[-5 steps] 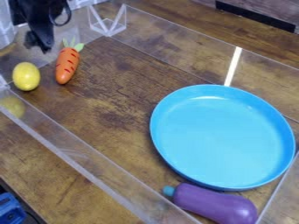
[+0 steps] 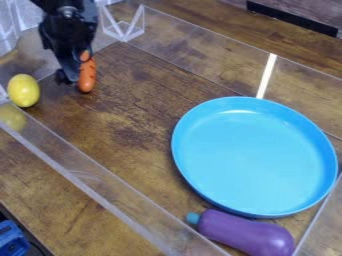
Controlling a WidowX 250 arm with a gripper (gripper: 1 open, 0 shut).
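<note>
My gripper is at the top left, open, with its dark fingers down around the orange toy carrot, whose upper part is partly hidden. A yellow oval toy, like a lemon, lies just left of it. A round blue plate fills much of the right side of the board.
A purple toy eggplant lies at the bottom right, below the plate. Clear low walls border the wooden surface, whose middle is bare. Something blue sits outside at the lower left.
My gripper has come down and to the right, onto the carrot. The yellow toy appears shifted slightly left since about a second ago.
</note>
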